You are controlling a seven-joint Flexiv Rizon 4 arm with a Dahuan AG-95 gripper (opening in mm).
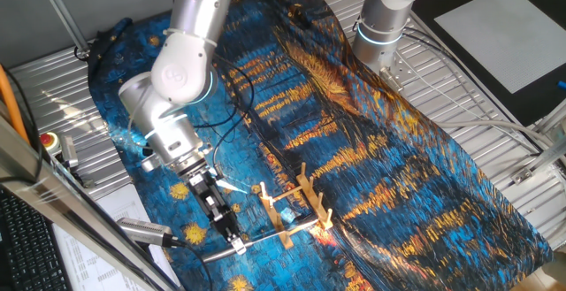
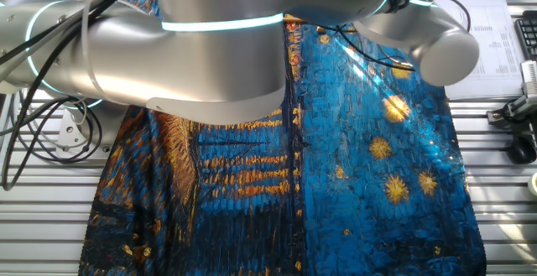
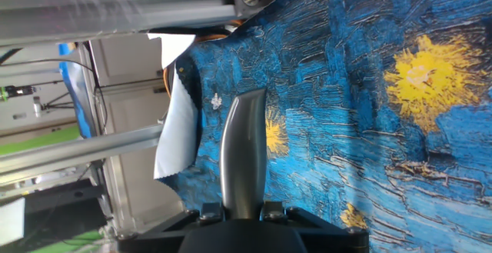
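A long silver metal utensil [image 1: 217, 255] slants across the front of the cloth, its right part reaching toward the wooden rack [image 1: 308, 189]. My gripper [image 1: 236, 245] is shut on the utensil, left of the rack. In the wrist view, a smooth, rounded metal end [image 3: 244, 149] of it juts away from my gripper; the fingertips are mostly hidden behind the black mount. Whether the utensil's far end touches the rack cannot be made out. A small light-blue piece [image 1: 287, 214] shows between the rack's sides.
A painted blue and orange cloth [image 1: 389, 211] covers the table, largely bare right of the rack. Left of my gripper lie a grey metal device [image 1: 144, 232] with a cable and printed papers [image 1: 97, 247]. My arm's base [image 1: 378, 43] stands at the back.
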